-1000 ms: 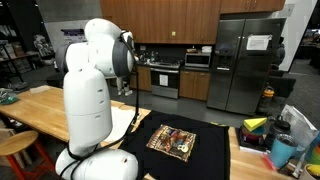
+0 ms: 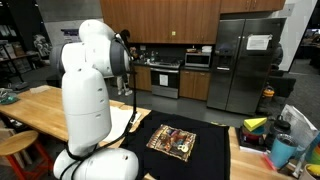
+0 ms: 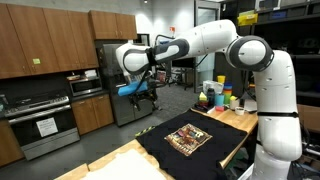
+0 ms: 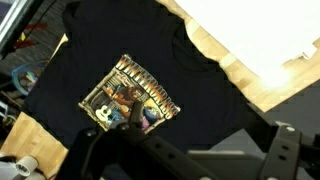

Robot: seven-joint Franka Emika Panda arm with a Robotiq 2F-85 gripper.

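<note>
A black T-shirt (image 2: 206, 151) with a colourful printed picture (image 2: 172, 142) is spread out on the wooden table. The wrist view shows the shirt (image 4: 185, 85) from above, with its print (image 4: 130, 95) left of centre and some folds in the cloth. High above the table, my gripper (image 3: 143, 88) hangs clear of the shirt. Its dark fingers stand wide apart along the bottom of the wrist view, where the gripper is open with nothing between them. Part of the shirt's lower side is hidden behind the gripper.
A white sheet (image 3: 130, 164) lies on the table beside the shirt. Cups, containers and coloured items, among them a blue container (image 2: 283, 150), crowd the table's other end. A red stool (image 2: 18, 146) stands at the left. Kitchen cabinets and a fridge (image 2: 243, 65) are far behind.
</note>
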